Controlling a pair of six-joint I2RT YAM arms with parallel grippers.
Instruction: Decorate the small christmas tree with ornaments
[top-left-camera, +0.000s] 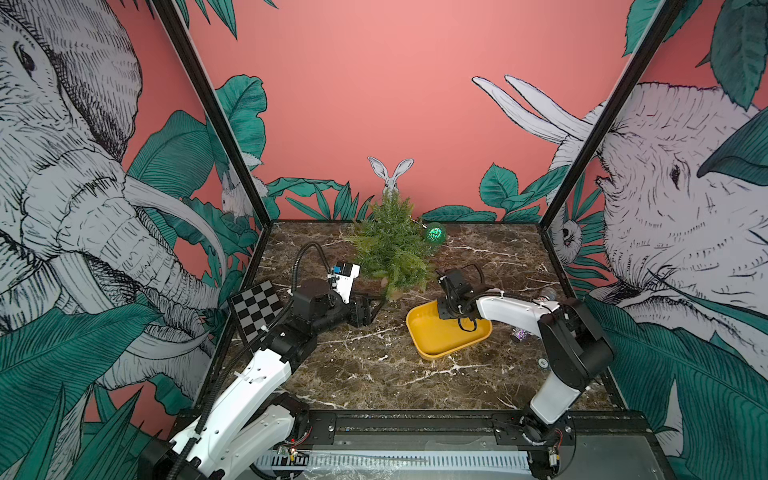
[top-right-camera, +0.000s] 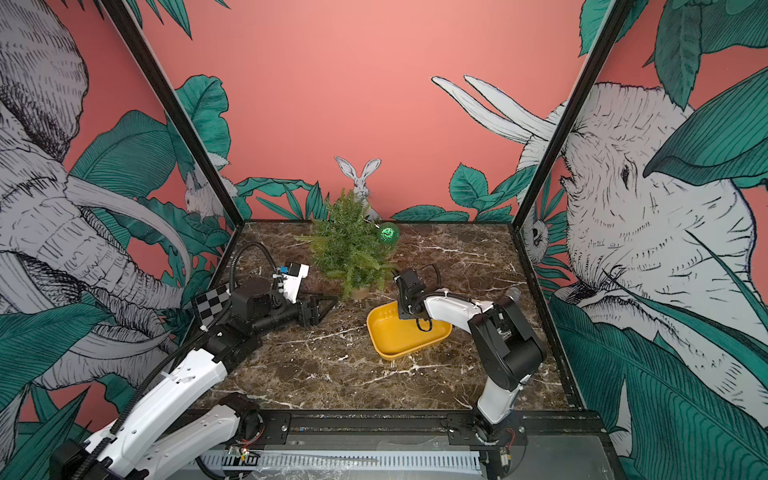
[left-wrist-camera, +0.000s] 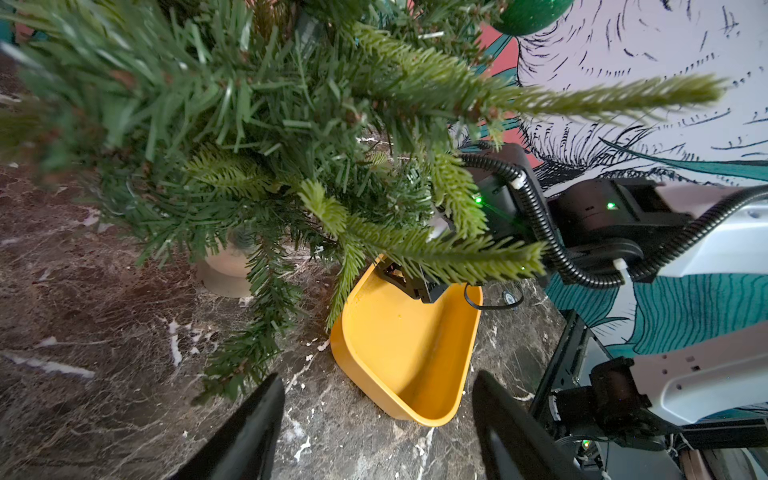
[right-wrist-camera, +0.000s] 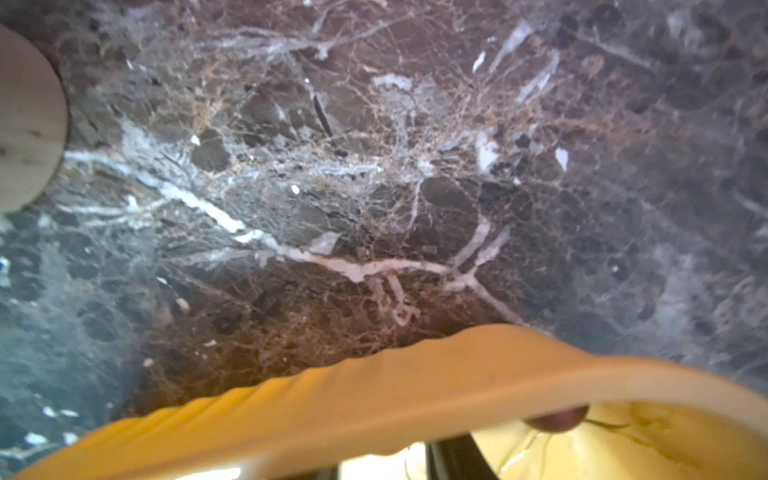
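Observation:
The small green tree (top-left-camera: 389, 240) stands at the back of the table. A shiny green ball (top-left-camera: 434, 233) hangs at its right side. In front of it sits the yellow tray (top-left-camera: 432, 349), its left part bare. My right gripper (top-right-camera: 408, 317) points down at the tray's back edge, and in the right wrist view the tray rim (right-wrist-camera: 448, 368) hides most of its fingers (right-wrist-camera: 460, 460). A small dark red round shape (right-wrist-camera: 560, 419) shows inside the tray there. My left gripper is open and empty, low in front of the tree.
Right of the tray, partly behind the right arm, lies a glittery purple piece (top-left-camera: 520, 333), with a small disc (top-left-camera: 543, 363) nearby. A checkered board (top-left-camera: 256, 310) leans at the left edge. The front middle of the table is clear.

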